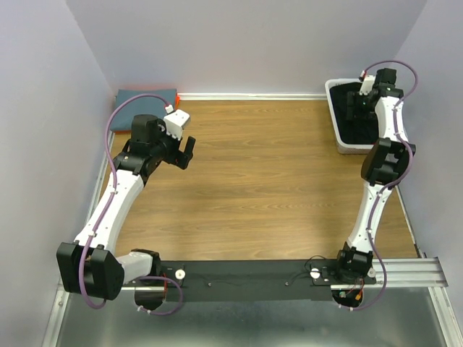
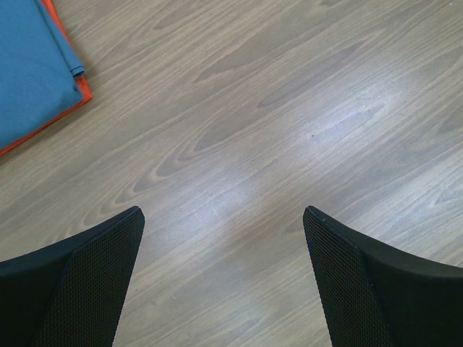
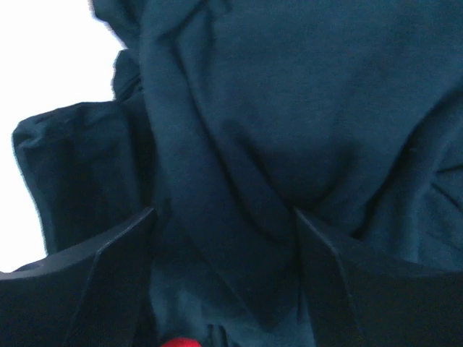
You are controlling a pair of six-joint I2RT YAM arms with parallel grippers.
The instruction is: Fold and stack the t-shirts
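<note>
At the back right stands a white bin [image 1: 332, 119] holding dark T-shirts [image 1: 353, 126]. My right gripper [image 1: 358, 105] is down in it; in the right wrist view its fingers [image 3: 87, 289] are pressed into crumpled navy cloth [image 3: 304, 101], partly open, with fabric between them. At the back left a folded blue-grey cloth [image 1: 137, 108] lies on an orange-red item, seen also as blue cloth [image 2: 29, 87] in the left wrist view. My left gripper [image 1: 177, 152] hangs open and empty just in front of it.
The middle and front of the wooden tabletop [image 1: 253, 181] are bare. Walls close it in at left, back and right.
</note>
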